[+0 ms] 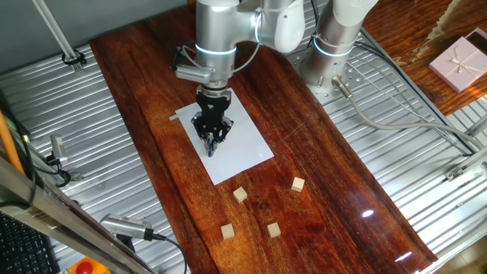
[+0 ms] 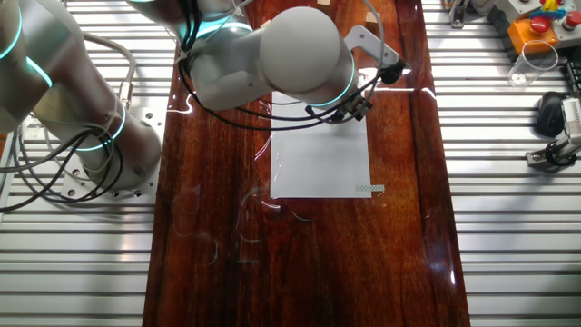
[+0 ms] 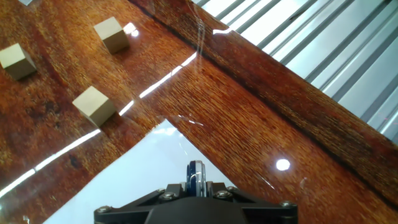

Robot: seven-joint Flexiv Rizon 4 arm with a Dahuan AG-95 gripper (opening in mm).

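Over the white sheet of paper (image 1: pixel 247 150), my black gripper (image 1: pixel 211 140) points downward. Its fingers appear closed round a slim dark blue and silver object (image 3: pixel 196 177), perhaps a pen, seen in the wrist view just beyond the fingers. Whether its tip touches the paper cannot be told. No marks show clearly on the sheet. In exterior view 2 the arm covers most of the gripper and part of the paper (image 2: pixel 320 165).
Several small wooden blocks lie apart on the brown tabletop, the nearest block (image 1: pixel 240 194) just off the paper's corner. A pink box (image 1: pixel 461 64) sits far right. A camera (image 1: pixel 126 226) stands beyond the table's left edge. Much of the right tabletop is bare.
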